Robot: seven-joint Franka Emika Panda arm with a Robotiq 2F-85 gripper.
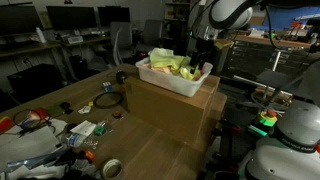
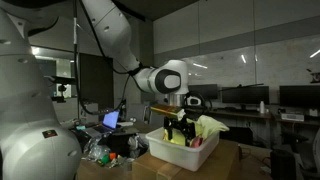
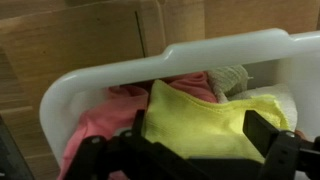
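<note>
A white bin (image 3: pixel 185 62) holds crumpled cloths. In the wrist view a yellow cloth (image 3: pixel 195 118) fills the middle, with a pink-red cloth (image 3: pixel 98 132) to the left and a whitish mesh cloth (image 3: pixel 262 92) to the right. My gripper is over the yellow cloth, its fingers wide apart and pointing down into the bin. The dark fingers (image 3: pixel 262 132) cover part of the cloth, so whether they touch it I cannot tell. Exterior view 1 shows the bin (image 1: pixel 172 82) with a yellow-green cloth (image 1: pixel 160 58) heaped at its left end.
The bin stands on a brown cardboard box on a wooden table (image 1: pixel 150 125). Desks, monitors and chairs are behind the bin. Cables and small items (image 1: pixel 88 125) clutter the table's left side; bare wood lies in front of the bin.
</note>
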